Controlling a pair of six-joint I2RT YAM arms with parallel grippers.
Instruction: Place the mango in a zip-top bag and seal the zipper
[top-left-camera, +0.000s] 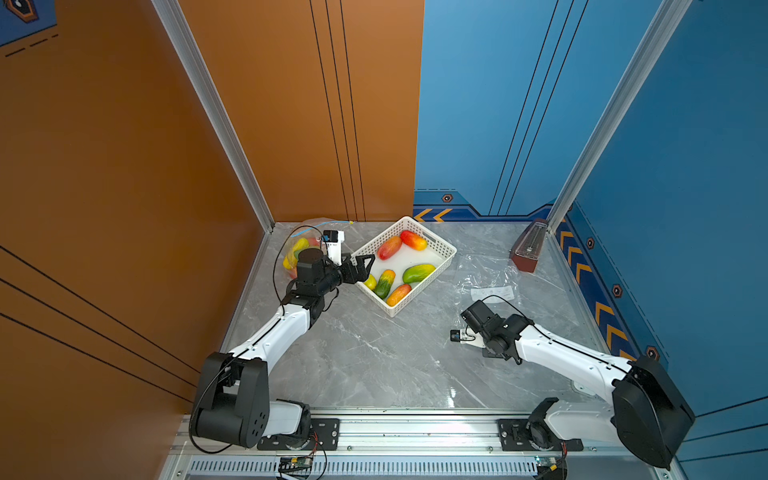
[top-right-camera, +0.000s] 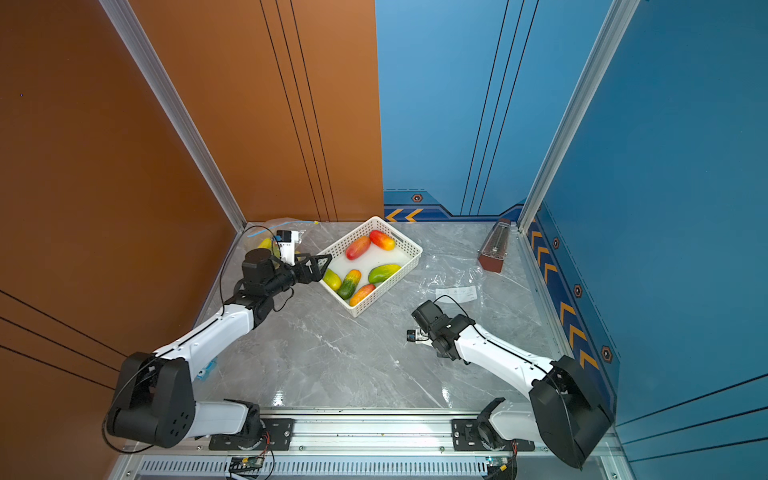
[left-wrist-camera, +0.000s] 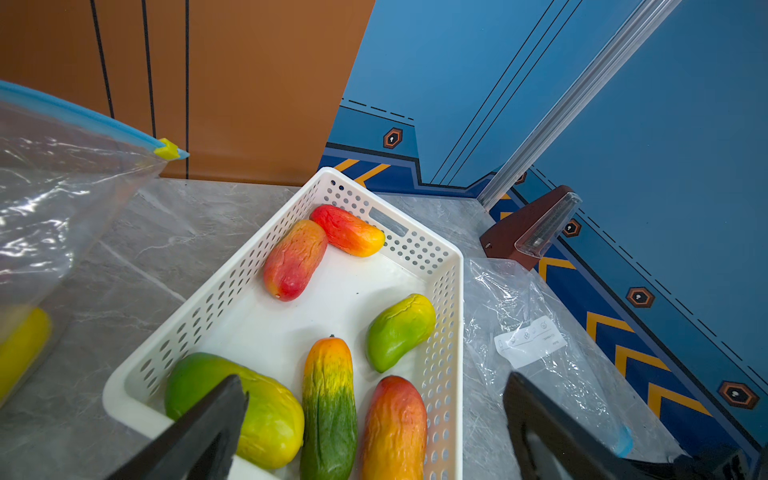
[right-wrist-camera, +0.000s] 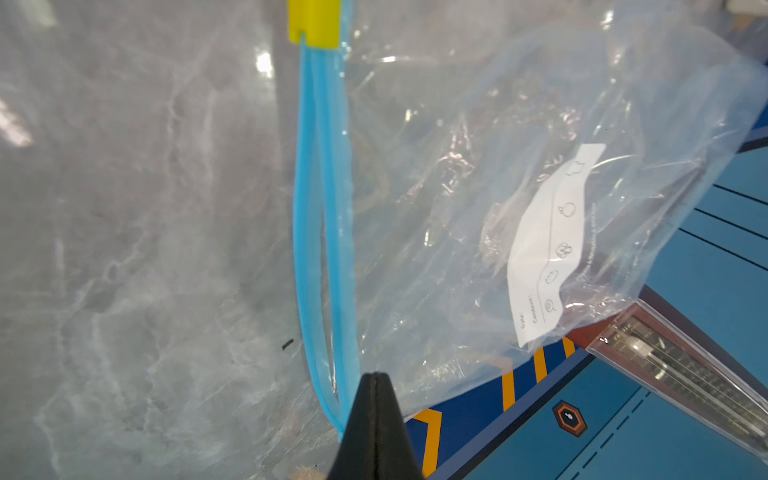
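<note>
A white perforated basket (top-left-camera: 442, 268) holds several mangoes, among them a green one (left-wrist-camera: 400, 331), a red one (left-wrist-camera: 296, 260) and a yellow-green one (left-wrist-camera: 268, 408). My left gripper (top-left-camera: 366, 267) hangs open over the basket's left side, with nothing between its fingers. On the right lies a clear zip-top bag (right-wrist-camera: 448, 264) with a white label. Its blue zipper strips (right-wrist-camera: 340, 264) part slightly below the yellow slider (right-wrist-camera: 314, 22). My right gripper is shut, its fingertips by the zipper's lower end; whether they touch it I cannot tell.
Another clear bag with a blue zipper (left-wrist-camera: 88, 120) and yellow fruit (left-wrist-camera: 22, 344) in it stands at the back left, beside the left arm. A brown box with a clear top (top-left-camera: 528, 248) is at the back right. The front middle of the table (top-left-camera: 384, 352) is clear.
</note>
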